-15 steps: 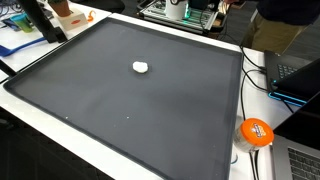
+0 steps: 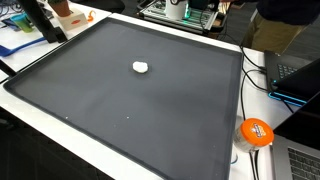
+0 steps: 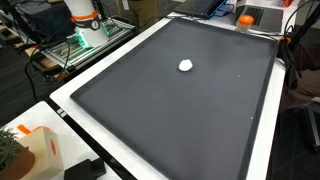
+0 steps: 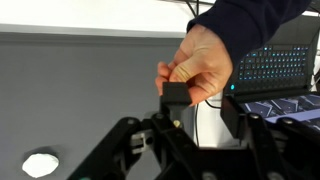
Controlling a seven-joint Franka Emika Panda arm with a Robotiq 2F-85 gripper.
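In the wrist view my gripper stands open, its dark fingers apart and blurred. A person's bare hand (image 4: 203,58), coming from a dark sleeve, reaches in from above. A small dark block (image 4: 175,94) is at the hand's fingertips, close to my left finger; whether it touches that finger I cannot tell. A small white object (image 2: 140,67) lies on the grey mat (image 2: 120,100), and the wrist view has the same white object (image 4: 40,164) at lower left, well away from my fingers. My gripper cannot be made out in either exterior view.
An orange-topped container (image 2: 254,133) stands off the mat's right side, near a laptop (image 2: 298,158) and loose cables. A potted plant (image 3: 14,152) and other items sit at the near left corner in exterior view 2. Most of the mat is bare.
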